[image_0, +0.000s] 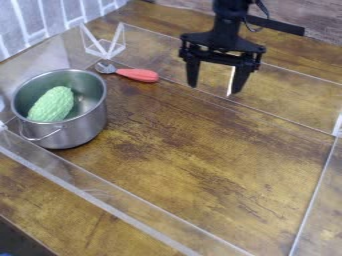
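Note:
My gripper (214, 66) hangs open at the top middle, its dark fingers spread above the wooden table with nothing visible between them. A steel pot (80, 127) stands at the left, holding a pale green, textured oblong object (51, 105). A red-handled utensil (136, 74) with a metal head lies behind the pot, to the left of my gripper.
The wooden table (201, 170) is clear across the middle and front right. A clear plastic piece (100, 42) stands at the back left. Pale strips run along the table's sides, and a narrow white strip lies under the gripper.

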